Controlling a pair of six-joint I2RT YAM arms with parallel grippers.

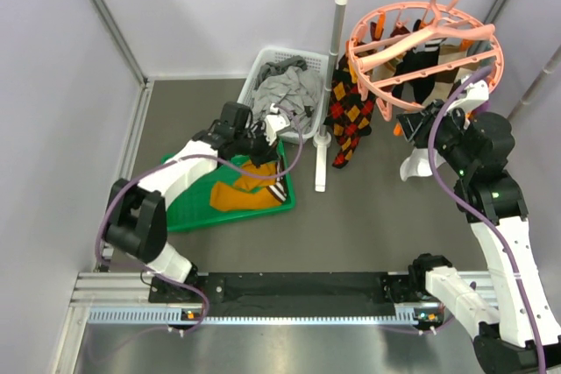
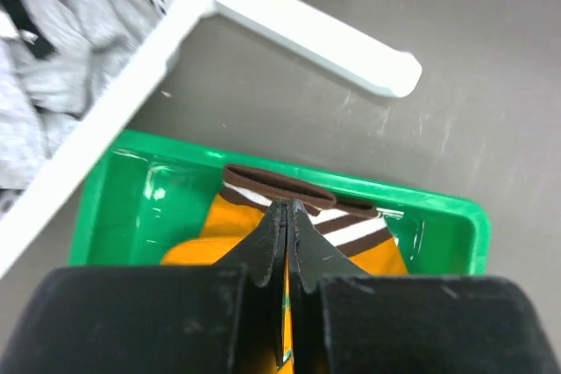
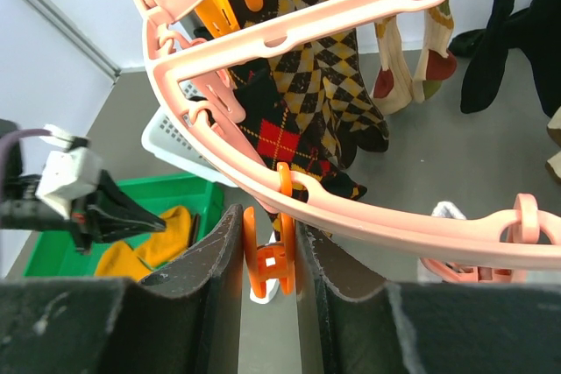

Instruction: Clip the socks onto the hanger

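Observation:
Orange socks (image 1: 244, 197) with brown-and-white striped cuffs lie in the green tray (image 1: 193, 213). Over them my left gripper is shut, and no sock shows between its fingertips; the cuffs (image 2: 351, 227) lie just beyond the tips. The round pink hanger (image 1: 372, 83) hangs from the rail, with several socks clipped around it. At its near rim my right gripper is shut on an orange clip (image 3: 273, 260). No sock is visible in that clip's mouth.
A white basket (image 1: 241, 98) of grey clothes stands behind the tray. The rack's white upright and foot (image 1: 321, 172) stand between tray and hanger. Black-red-yellow argyle socks (image 1: 349, 116) hang beside the post. Grey floor lies open in the middle.

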